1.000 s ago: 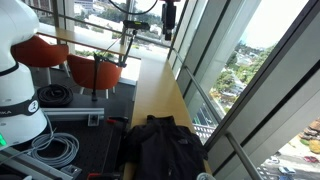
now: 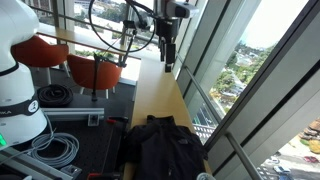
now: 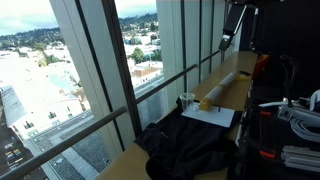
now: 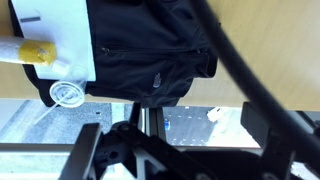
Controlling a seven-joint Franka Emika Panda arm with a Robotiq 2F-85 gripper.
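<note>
A black jacket [image 2: 165, 148] lies crumpled on the narrow wooden table, spread near the window side in exterior view 2 [image 3: 185, 143]. From above, in the wrist view, the jacket [image 4: 150, 45] shows a zip and a small white logo. My gripper [image 2: 168, 62] hangs in the air above the table, well clear of the jacket. Its fingers stand wide apart in the wrist view, where the gripper is open with nothing between them.
A white sheet [image 3: 207, 115] lies beside the jacket, with a white roll with a yellow end [image 3: 212, 97] on it. A clear cup [image 3: 187, 100] stands close by. Tall windows border the table; bare wood [image 2: 160, 95] stretches beyond the jacket.
In exterior view 1 my gripper has come down from near the top edge of the picture. The jacket has not moved.
</note>
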